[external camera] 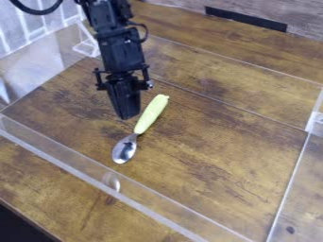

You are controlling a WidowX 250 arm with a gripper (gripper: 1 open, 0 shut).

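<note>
A spoon with a pale yellow-green handle point(151, 113) and a silver bowl point(124, 149) lies diagonally on the wooden table. My black gripper point(124, 108) points down just to the left of the handle, above the table. Its tip looks shut, with nothing visible between the fingers.
Clear plastic walls point(305, 180) edge the wooden work area point(228, 151) at the left, front and right. The table is bare to the right of the spoon and behind it. A dark slot sits at the back edge.
</note>
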